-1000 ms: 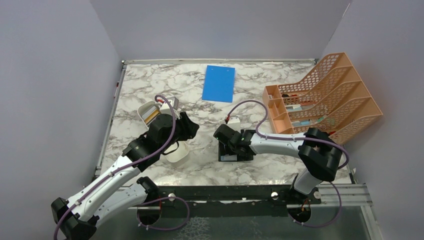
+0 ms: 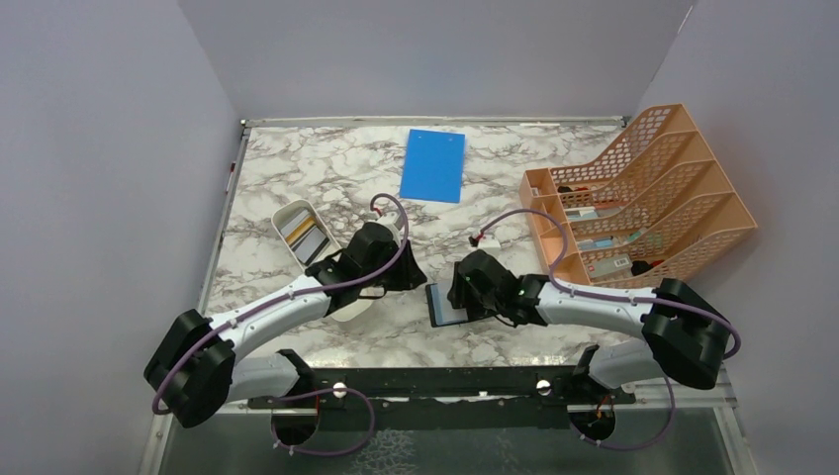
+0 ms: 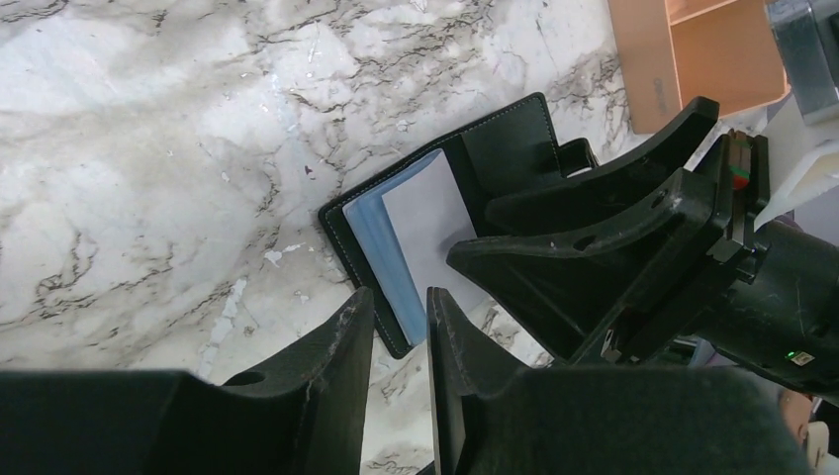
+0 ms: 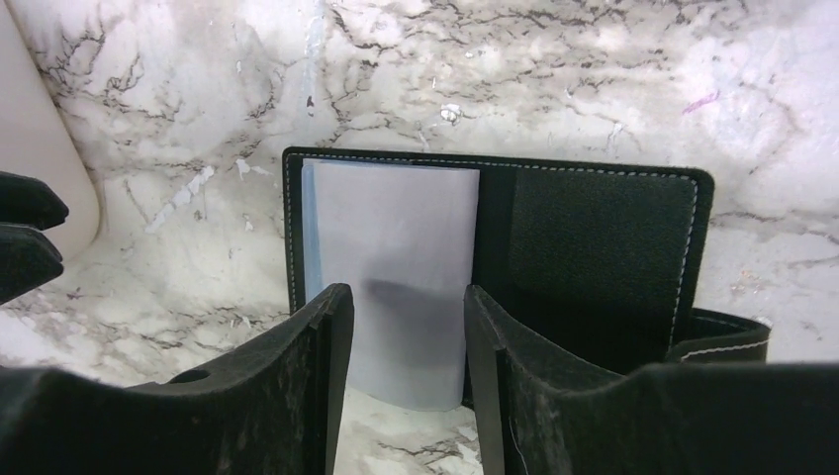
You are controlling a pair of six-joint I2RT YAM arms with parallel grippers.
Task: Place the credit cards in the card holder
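The black card holder (image 4: pixel 594 237) lies open on the marble table. Its pale translucent sleeves (image 4: pixel 406 237) rest on the left half, bluish along their left edge. No card is clearly visible in them. Over these sleeves, my right gripper is open, its fingertips apart and nothing seen gripped. My left gripper stands just left of the holder, its fingers parted by a narrow empty gap. In the top view, several cards (image 2: pixel 305 236), one orange and others grey or dark, sit in a white box (image 2: pixel 279 220). Arms partly cover box and holder.
A blue sheet (image 2: pixel 432 165) lies at the back middle. An orange slotted organizer (image 2: pixel 683 188) with small items fills the right side. A white round container (image 2: pixel 352 310) is partly under the left arm. Bare marble lies between the box and the blue sheet.
My left gripper has moved right, close to the holder. The right gripper has shifted a little right and towards the front. The holder has slid slightly towards the front.
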